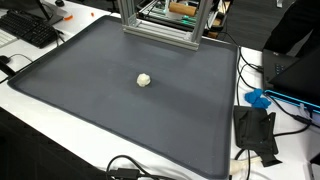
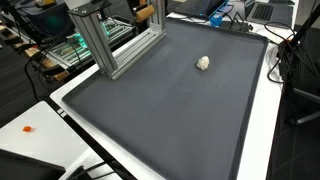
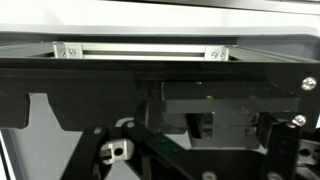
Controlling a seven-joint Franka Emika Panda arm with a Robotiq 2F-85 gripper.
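Observation:
A small cream-coloured, crumpled-looking lump (image 1: 143, 80) lies alone on the grey mat (image 1: 90, 100), near its middle in exterior view 1. Exterior view 2 has the same lump (image 2: 203, 63) towards the mat's far right. Dark parts of my gripper fill the lower part of the wrist view. Its two sides stand apart, so it is open; nothing held can be made out between them. Behind it in the wrist view runs a wide black bar (image 3: 75, 95). The lump is not seen there, and neither exterior view shows the gripper clearly.
An aluminium frame (image 2: 130, 55) stands at the mat's edge, with a brown cylindrical piece (image 1: 183, 8) in it. Black gear (image 1: 255, 130), cables and a blue item (image 1: 257, 98) lie right of the mat. A keyboard (image 1: 28, 28) sits at the left. Most of the mat is bare.

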